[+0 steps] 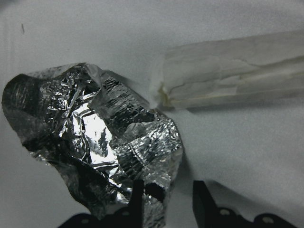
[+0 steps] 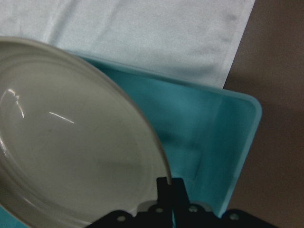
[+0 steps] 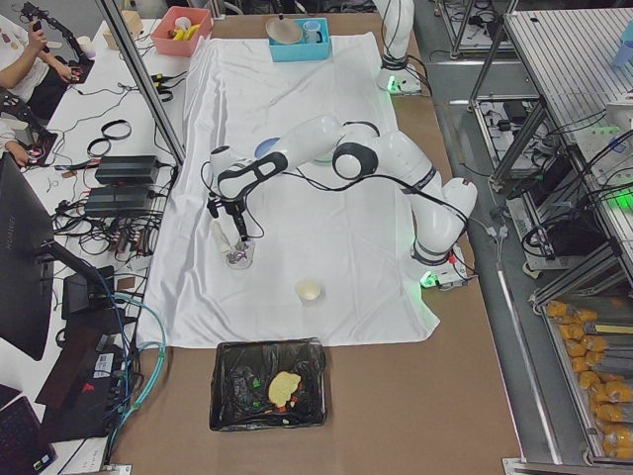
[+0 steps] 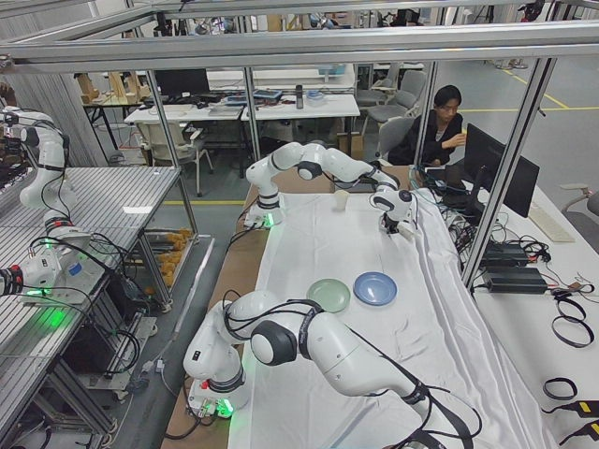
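Note:
A crumpled piece of silver foil (image 1: 90, 128) lies on the white cloth beside a pale paper-wrapped roll (image 1: 228, 71). My left gripper is open above the foil's near part, its fingers apart. In the right wrist view my right gripper is shut on the rim of a cream bowl (image 2: 71, 133), over a blue bin (image 2: 209, 133) at the cloth's far end.
A blue plate (image 4: 374, 288) and green plate (image 4: 328, 295) lie mid-cloth. A small cream cup (image 3: 308, 289) stands near a black tray (image 3: 223, 386). A red bin (image 3: 181, 49) sits at the back left.

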